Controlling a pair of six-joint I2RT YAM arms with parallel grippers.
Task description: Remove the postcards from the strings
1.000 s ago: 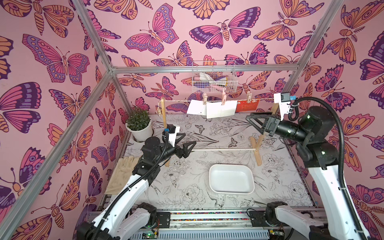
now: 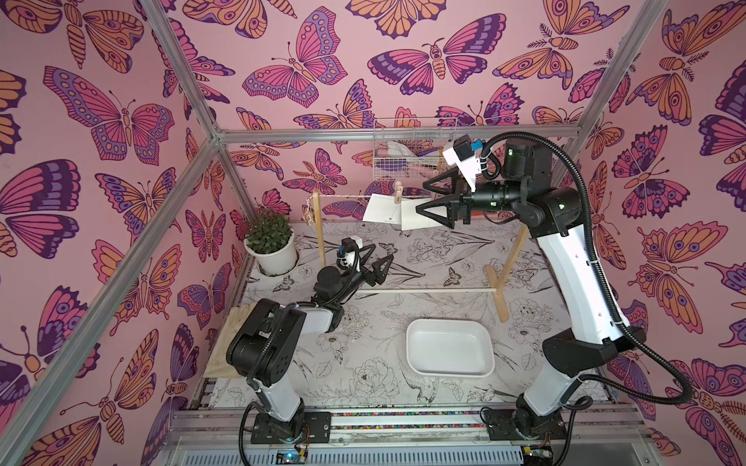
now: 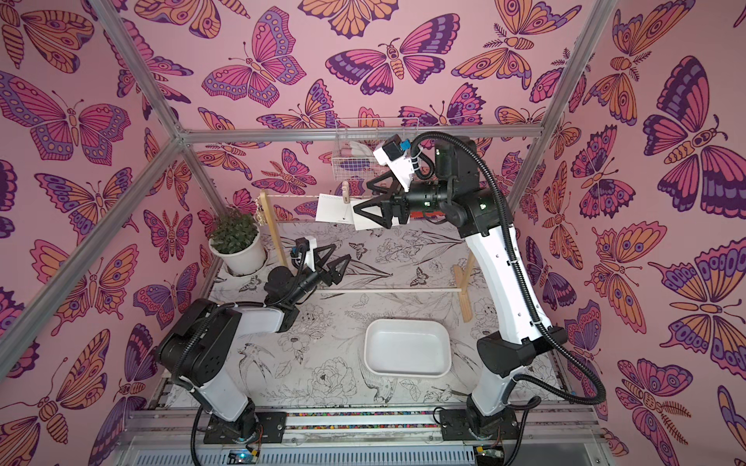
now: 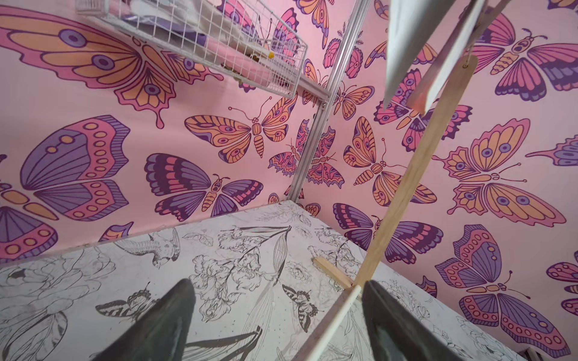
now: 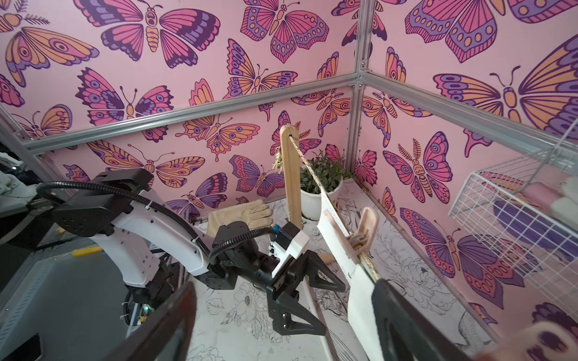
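Note:
Two white postcards hang side by side on the string, the left card and a second card. A wooden clothespin clips the string where they meet. A sliver of red card shows behind my right gripper, whose open fingers are at the second white card's right part. In the right wrist view the clothespin and white cards run between the fingers' ends. My left gripper is open below the string, nothing between its fingers; card edges show above it.
The string spans two wooden posts joined by a low bar. A white tray stands empty at front. A potted plant is at left, a wire basket behind, gloves at front left.
My right gripper has moved left and up from the right post to the cards, covering the red card and the right-hand clothespins. The left gripper has moved slightly right and up, its arm folding.

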